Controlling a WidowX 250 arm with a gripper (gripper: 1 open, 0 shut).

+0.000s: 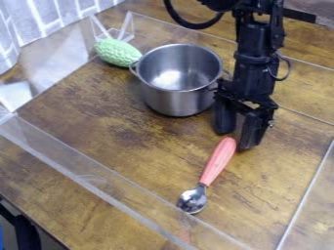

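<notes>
My black gripper [235, 131] is low over the wooden table at the right, beside a steel pot [179, 81] and at the upper end of a pink-handled scoop [216, 166]. The scoop's metal head points toward the front. The fingers are dark and overlap, so whether they are open or shut, or touch the handle, I cannot tell.
A green corn-like toy [117, 54] lies at the back left. Clear plastic walls border the wooden surface [92, 127] on the left, front and right. The left middle is bare.
</notes>
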